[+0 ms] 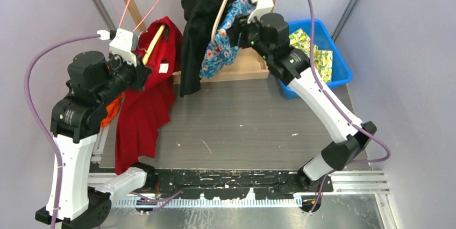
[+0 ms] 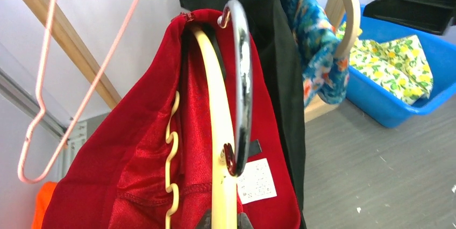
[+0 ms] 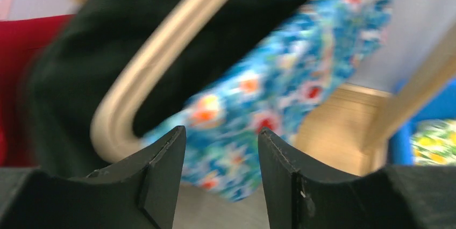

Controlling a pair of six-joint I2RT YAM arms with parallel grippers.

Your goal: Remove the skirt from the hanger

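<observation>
A red skirt [image 1: 141, 121] hangs from a pale yellow hanger [image 2: 217, 111] with a metal hook [image 2: 244, 78]. Held near the bottom of the left wrist view, the hanger bar sits between the fingertips of my left gripper [image 1: 144, 76], which is shut on it. The skirt's waist and white label [image 2: 257, 181] show around the bar, and its lower part drapes toward the floor. Over by the blue floral garment, my right gripper stands open. Blue floral cloth shows behind its fingers, with nothing gripped.
A black garment [image 1: 194, 41] hangs between the skirt and the floral garment [image 1: 220, 59] on a wooden rack [image 1: 236, 77]. Pink hangers [image 1: 156, 6] are at the left. A blue basket [image 1: 342, 73] with yellow-patterned cloth stands at right. The grey floor's middle is clear.
</observation>
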